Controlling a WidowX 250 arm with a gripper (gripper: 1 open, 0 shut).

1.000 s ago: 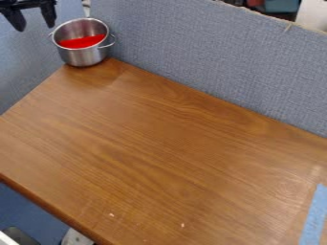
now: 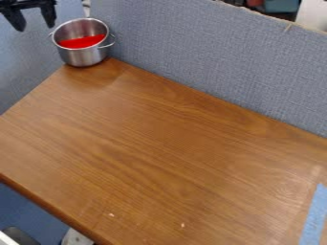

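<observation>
My gripper (image 2: 31,17) hangs at the top left edge of the camera view, its two dark fingers spread apart with nothing seen between them. Just right of it and lower, a steel pot (image 2: 83,55) with side handles stands in the back left corner of the wooden table (image 2: 166,153). Something red lies inside the pot, and a light vertical object shows behind its rim.
Grey fabric partitions (image 2: 217,67) border the table at the back and left. The rest of the tabletop is clear apart from a light blue strip (image 2: 313,215) at the right edge.
</observation>
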